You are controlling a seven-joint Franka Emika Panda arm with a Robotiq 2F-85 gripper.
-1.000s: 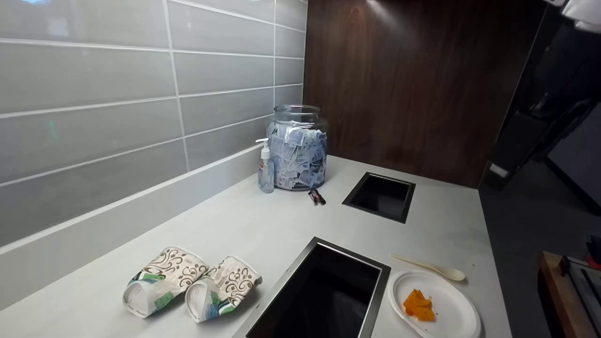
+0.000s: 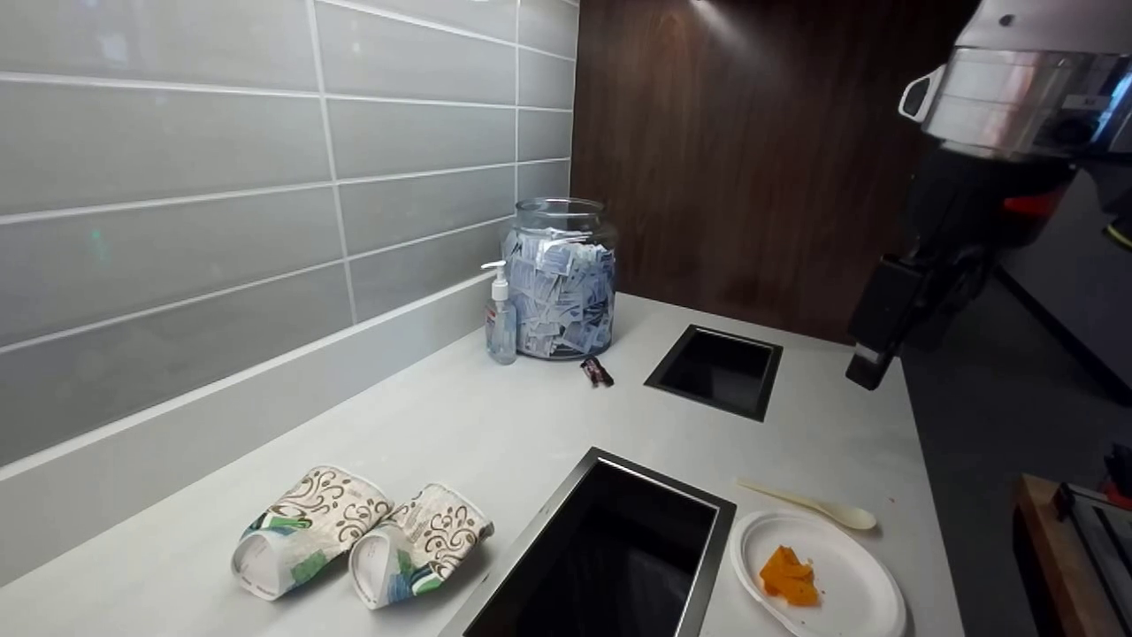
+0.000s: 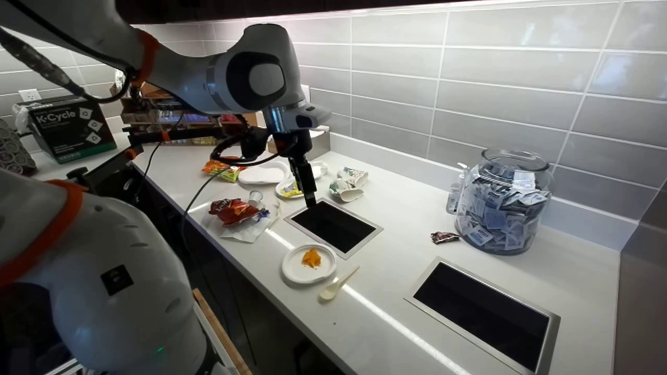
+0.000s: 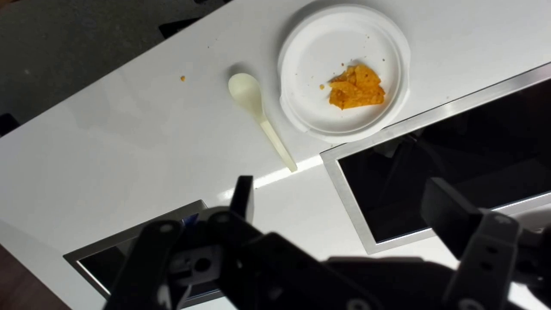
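My gripper stands open above the counter, its two fingers wide apart with nothing between them. In exterior view 2 the gripper (image 3: 310,201) hangs in the air. A white plate (image 4: 304,44) holds broken orange chips (image 4: 357,88) and some crumbs. Beside it on the counter lies a pale plastic spoon (image 4: 248,93), its handle pointing toward the strip between the two dark openings. One framed dark opening (image 4: 356,217) is partly hidden by a finger, and the other opening (image 4: 134,230) is largely covered by the gripper body.
Two crumpled paper cups (image 2: 318,520) lie near the tiled wall. Farther along stand a glass jar (image 3: 503,209) of packets and a pump bottle (image 2: 500,324), with a small wrapper (image 3: 444,237) in front. A red chip bag (image 3: 234,211) and more plates sit beyond the opening.
In exterior view 1 the gripper has come leftward and lower, farther into view over the counter. The plate, spoon and cups have stayed where they were.
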